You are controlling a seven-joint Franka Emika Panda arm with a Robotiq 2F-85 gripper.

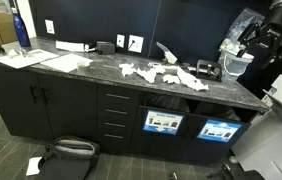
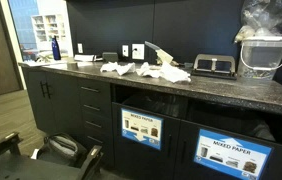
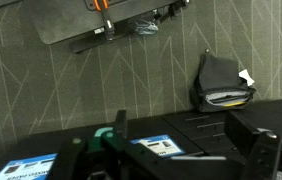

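My gripper stands open at the bottom of the wrist view, its two dark fingers (image 3: 121, 124) wide apart with nothing held between them. It points down over the carpet, with the fronts of the cabinets below it in that view. Part of the dark arm (image 1: 271, 38) shows at the upper right of exterior view 1, clear of the counter (image 1: 111, 72). Several crumpled white papers or cloths (image 1: 146, 73) lie along the middle of that counter. A three-hole paper punch (image 2: 214, 66) sits farther right, beside a clear bucket (image 2: 263, 58).
Under the counter are two open bins with blue-and-white "mixed paper" labels (image 2: 141, 127). A dark bag (image 3: 219, 82) lies on the floor. A blue bottle (image 1: 21, 31) and flat papers (image 1: 24, 58) occupy the counter's left end. Open carpet (image 3: 71, 90) lies in front.
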